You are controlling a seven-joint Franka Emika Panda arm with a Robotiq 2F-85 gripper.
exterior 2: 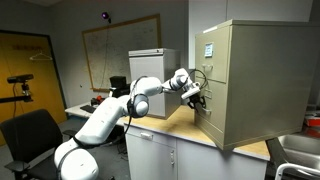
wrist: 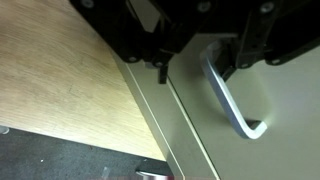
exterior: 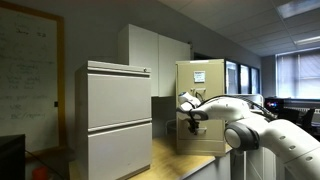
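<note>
A tan file cabinet [exterior: 201, 75] stands on the wooden counter, its drawer fronts facing the arm. My gripper [exterior: 191, 127] is at a lower drawer front of this cabinet. In the exterior view 2, the gripper [exterior 2: 197, 102] sits close against the same drawers. The wrist view shows a silver drawer handle [wrist: 226, 98] beside the dark fingers [wrist: 158, 62]. A gap shows between the two fingers, so the gripper is part open. One finger lies at the handle's inner side and the other is left of the bar. Contact with the handle cannot be made out.
A light grey two-drawer cabinet [exterior: 118, 115] stands on the left part of the counter. Bare wooden counter [exterior: 178, 163] lies between the cabinets. A sink [exterior 2: 300, 155] is at the right in exterior view 2. The counter edge shows in the wrist view.
</note>
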